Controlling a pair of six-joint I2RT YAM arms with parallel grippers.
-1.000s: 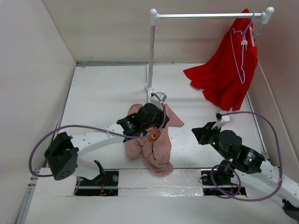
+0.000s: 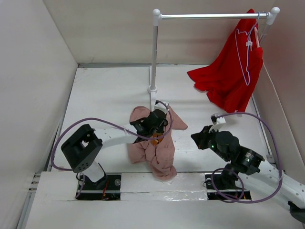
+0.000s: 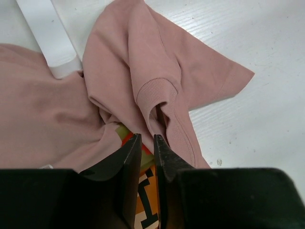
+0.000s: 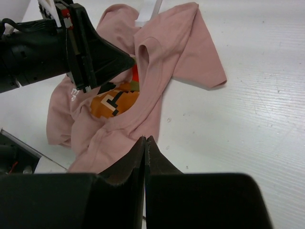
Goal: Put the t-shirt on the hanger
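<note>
A pink t shirt with an orange print lies crumpled on the white floor. Over its upper middle is my left gripper, its fingertips slightly apart at the collar fold, with no cloth clearly between them. My right gripper is shut with nothing showing between its fingers, right of the shirt and above bare floor. A lilac hanger hangs at the right end of the rail, in front of red garments.
The rail stands on a white post, whose foot reaches the shirt's top edge. Red cloth fills the back right. Floor is clear at left and right of the shirt.
My left arm has moved slightly, its gripper lower over the shirt and the elbow rightward. My right arm has shifted slightly left. The shirt looks unchanged.
</note>
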